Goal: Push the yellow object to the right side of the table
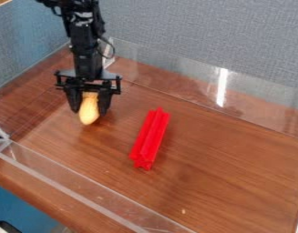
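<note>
The yellow object (89, 110) is oblong and lies on the wooden table (224, 177) toward the back left, its rounded end pointing to the front. Directly over its far end is my black gripper (89, 98), reaching down from above and behind. The fingers (75, 98) are low at the object and hide its upper part. Whether they press on it from the sides or only rest against it does not show.
A red block-like bar (150, 138) lies at mid-table, right of the yellow object. Clear low walls (84, 189) edge the table. The table's right half is bare.
</note>
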